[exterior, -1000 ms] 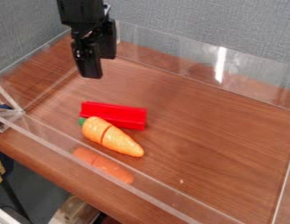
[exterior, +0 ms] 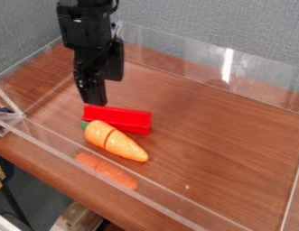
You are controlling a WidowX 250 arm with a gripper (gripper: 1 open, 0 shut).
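Observation:
My black gripper [exterior: 96,90] hangs at the upper left of the view, its fingertips just above the left end of a red block [exterior: 120,119]. Whether it is open or shut is hard to make out from this angle. An orange toy carrot [exterior: 120,144] with a green top lies just in front of the red block on the wooden surface.
Clear plastic walls [exterior: 227,65] enclose the wooden floor [exterior: 224,158]. A faint orange shape shows through the front wall, likely a reflection. The right half of the floor is clear apart from a tiny speck.
My gripper has come down toward the red block, ending lower and slightly nearer its left end. The block and carrot look unmoved.

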